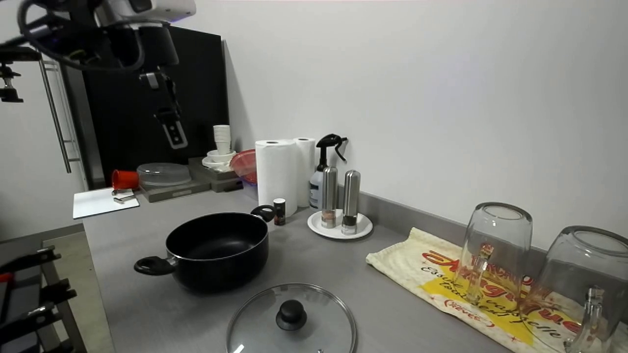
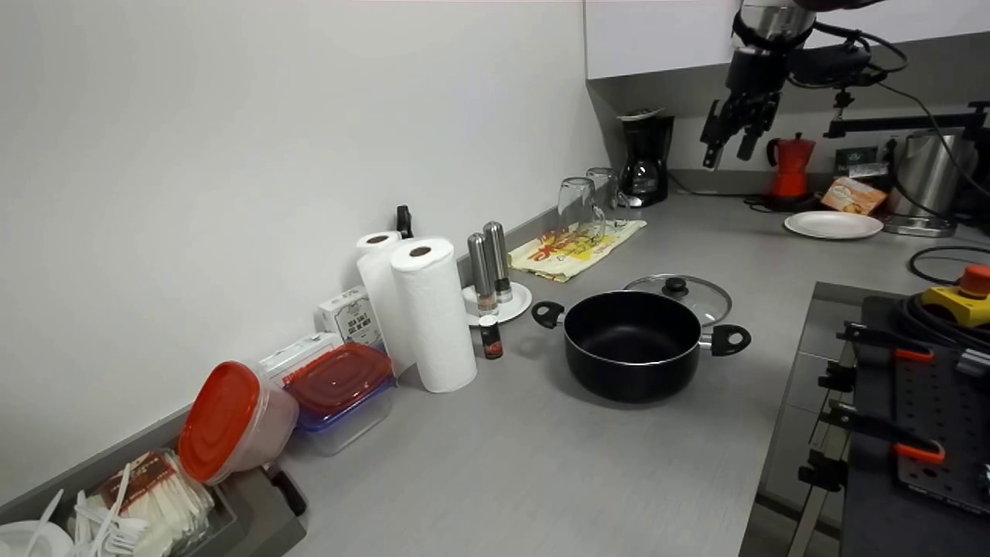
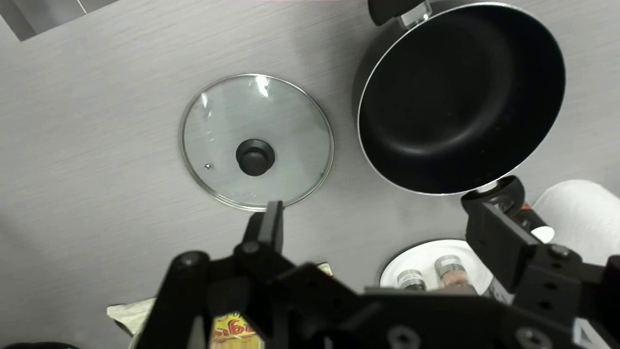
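High above the counter, my gripper (image 2: pixel 728 159) hangs open, its fingers well apart and nothing between them. In the wrist view the gripper spreads across the lower part of the picture. A round glass lid (image 3: pixel 296 122) with a black knob (image 3: pixel 255 157) lies flat on the counter, knob up. Close beside it stands an empty black pot (image 1: pixel 218 267) with two side handles. The wrist view has the lid at centre left and the pot (image 3: pixel 459 99) at upper right, both apart from the fingers.
A white plate (image 1: pixel 318 225) bears two steel grinders (image 1: pixel 351 200), with a small spice jar (image 1: pixel 279 212) and paper towel rolls (image 2: pixel 431 316) nearby. Upside-down glass mugs (image 1: pixel 497 235) stand on a printed cloth (image 1: pixel 406 259) along the wall. The front of the counter (image 2: pixel 557 483) is bare.
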